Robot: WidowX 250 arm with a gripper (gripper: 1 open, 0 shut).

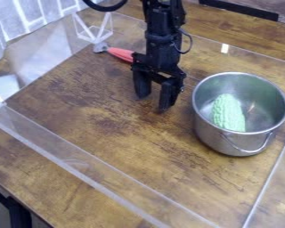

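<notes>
My black gripper (158, 89) hangs over the middle of the wooden table, its two fingers apart and pointing down, with nothing visible between them. Just right of it stands a steel pot (238, 138) with a pale green object (228, 116) inside. Behind the gripper a red, elongated object (121, 53) lies on the table, partly hidden by the arm.
A clear plastic barrier (74, 169) runs around the work area. A small white object (97, 37) is at the back left. The left and front of the wooden table (97, 116) are bare.
</notes>
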